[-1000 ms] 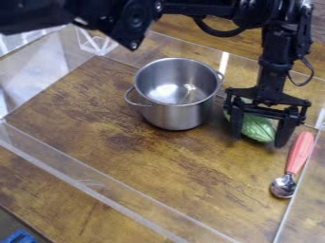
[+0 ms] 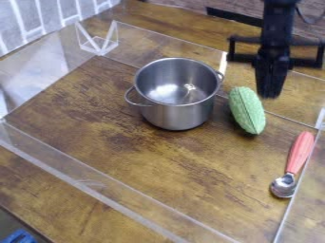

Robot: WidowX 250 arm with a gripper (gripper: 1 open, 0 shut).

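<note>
A green ridged oblong vegetable (image 2: 248, 110) lies on the wooden table just right of a steel pot (image 2: 173, 101). An ice cream scoop (image 2: 296, 159) with a pink handle lies at the right. My dark gripper (image 2: 272, 71) is blurred at the upper right, above and behind the vegetable and apart from it. I cannot make out the state of its fingers; nothing clearly shows between them.
Clear plastic edges (image 2: 112, 207) frame the work area. The left and front of the table (image 2: 102, 142) are bare. A blue object (image 2: 18, 237) shows at the bottom left corner.
My gripper has moved up and back from over the vegetable, which is now uncovered and lies more upright in the view, pointing toward the front.
</note>
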